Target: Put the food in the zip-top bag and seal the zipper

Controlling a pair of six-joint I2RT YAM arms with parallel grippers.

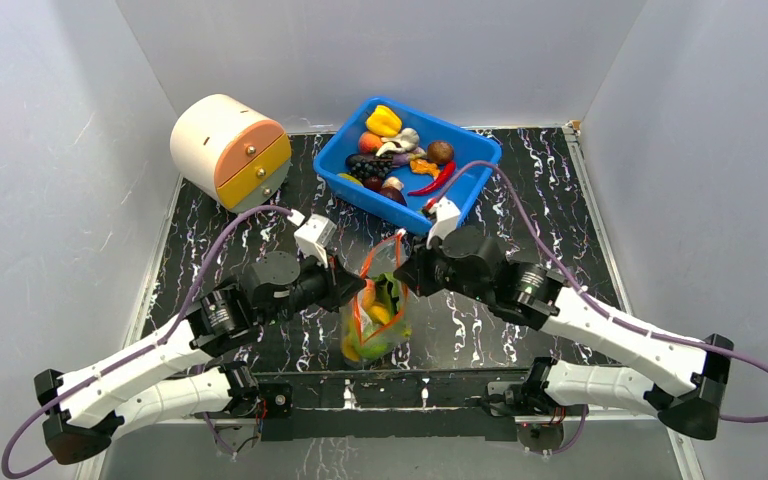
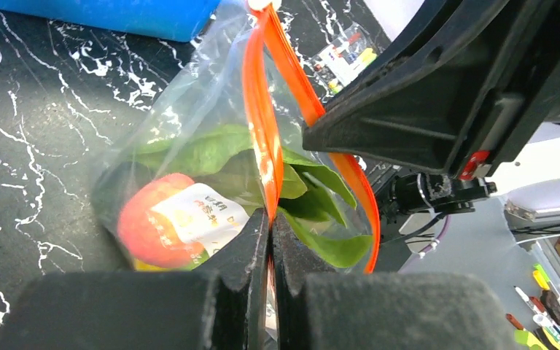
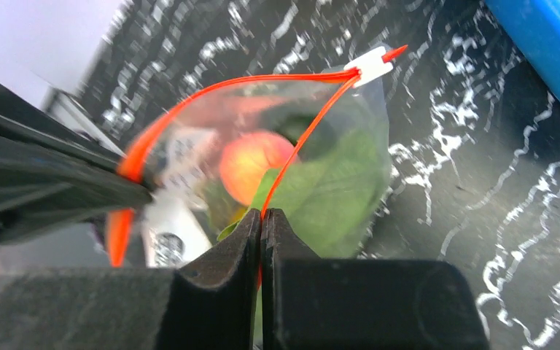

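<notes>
The clear zip top bag (image 1: 384, 257) with orange zipper edges hangs between my two grippers. Its mouth gapes. In the left wrist view it holds a peach-coloured fruit (image 2: 149, 226) and green leaves (image 2: 321, 186); yellow and green food shows low in the bag from above. My left gripper is shut on one orange edge, which runs down between its fingertips. The opposite edge passes between the fingers of my right gripper, shut on it. At one end of the zipper sits a white slider (image 3: 372, 65), apart from both grippers.
Behind the bag, the blue bin (image 1: 480, 146) holds several vegetables and fruits. A round-topped drawer unit (image 1: 222, 145) stands at the back left. Bare marble-patterned tabletop (image 1: 460, 335) lies right of the bag.
</notes>
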